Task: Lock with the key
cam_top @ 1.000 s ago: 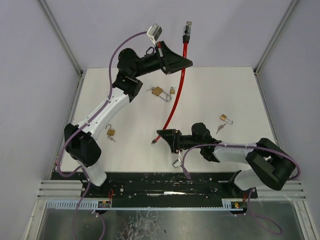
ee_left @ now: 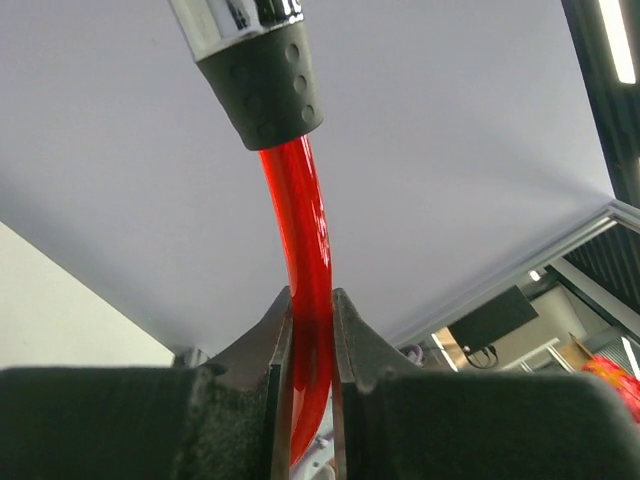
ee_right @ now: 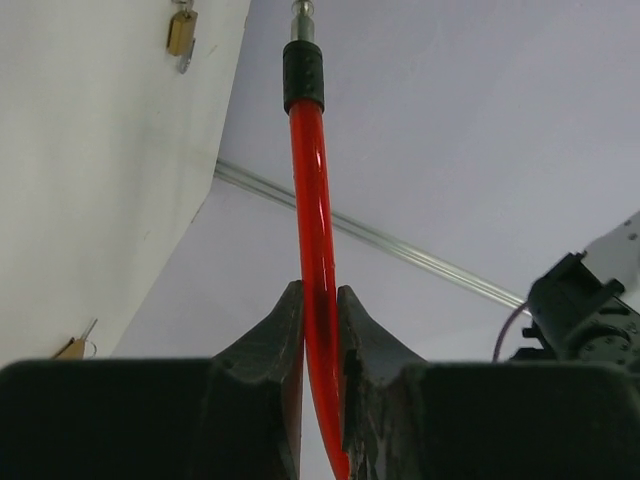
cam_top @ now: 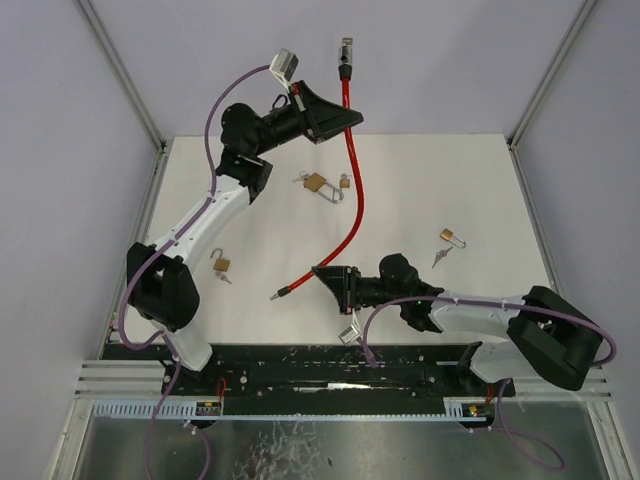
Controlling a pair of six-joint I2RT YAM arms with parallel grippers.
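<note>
A red cable lock (cam_top: pixel 356 190) runs between my two grippers. High in the top view, my left gripper (cam_top: pixel 340 125) is shut on it just below a silver-and-black end fitting (ee_left: pixel 262 90). My right gripper (cam_top: pixel 332 275) is part open around the red cable (ee_right: pixel 316 210) near its lower end, which has a black sleeve and metal tip (ee_right: pixel 303 80); that end points down-left in the top view. Several brass padlocks with small silver keys lie on the white table, among them one at upper middle (cam_top: pixel 316 182), one at left (cam_top: pixel 222 264) and one at right (cam_top: pixel 447 234).
The white table (cam_top: pixel 410 190) is clear in its right upper part and lower left. Pale walls and metal rails border it. A small padlock (cam_top: pixel 345 180) lies close to the cable at upper middle.
My left gripper and the cable's upper end have moved left and slightly up in the top view. The cable's lower end has swung left and down and sticks out further from my right gripper.
</note>
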